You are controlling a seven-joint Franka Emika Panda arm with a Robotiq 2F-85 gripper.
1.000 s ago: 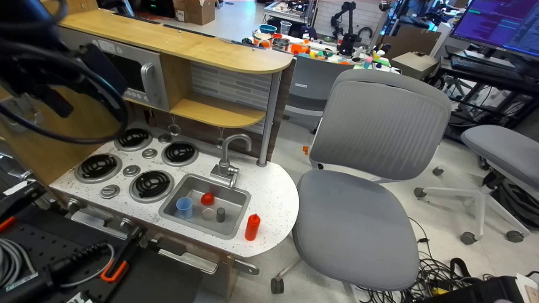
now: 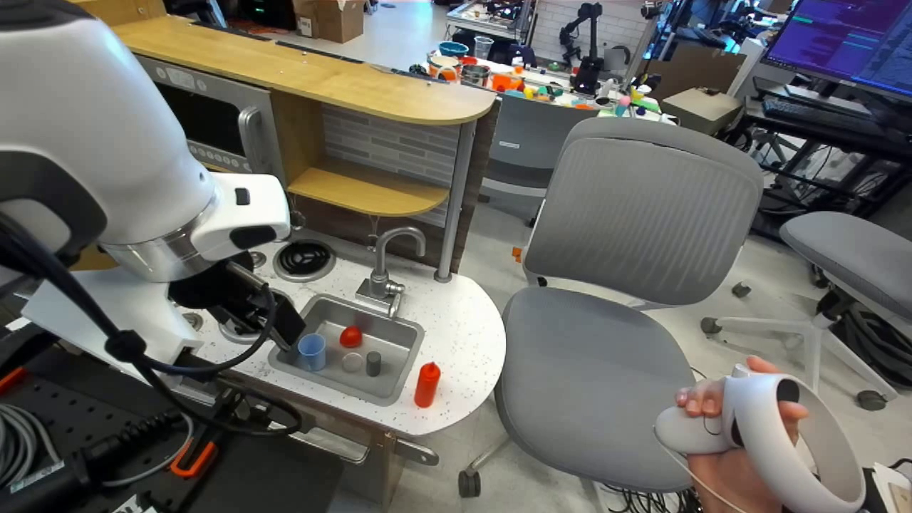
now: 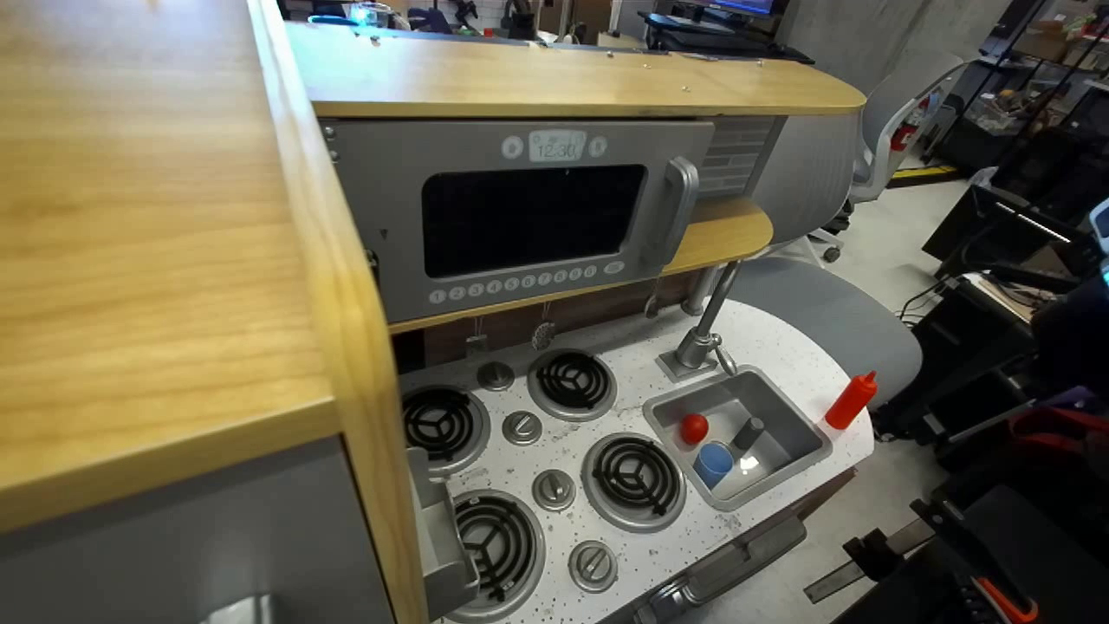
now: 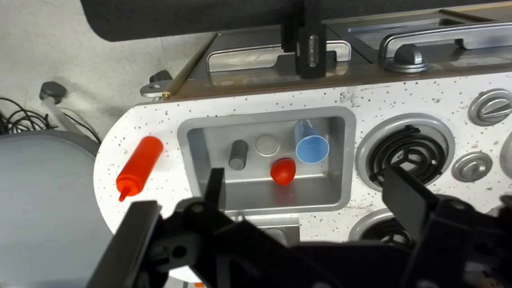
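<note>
My gripper stands open in the wrist view, its dark fingers (image 4: pixel 408 201) wide apart with nothing between them. Below it is the grey sink (image 4: pixel 349 158). Inside lie a blue cup (image 4: pixel 312 144), a red rounded object (image 4: pixel 283 171), a dark grey cylinder (image 4: pixel 238 154) and a round drain-like disc (image 4: pixel 267 144). A red squeeze bottle (image 4: pixel 140 166) is on the white counter beside the sink; exterior view 1 shows it upright. In that view the gripper (image 2: pixel 278 320) hangs near the sink's left edge. Exterior view 2 does not show the arm.
Stove burners (image 3: pixel 633 480) and knobs (image 3: pixel 553 489) cover the counter on one side of the sink. A faucet (image 2: pixel 381 269) rises behind it, below a wooden shelf (image 2: pixel 368 187). A grey chair (image 2: pixel 590 385) adjoins the counter's rounded end. Someone holds a white controller (image 2: pixel 769 427).
The arm has swung from the upper left down over the stove towards the sink. A hand with a white controller has come into view at the right. The sink's contents look unmoved.
</note>
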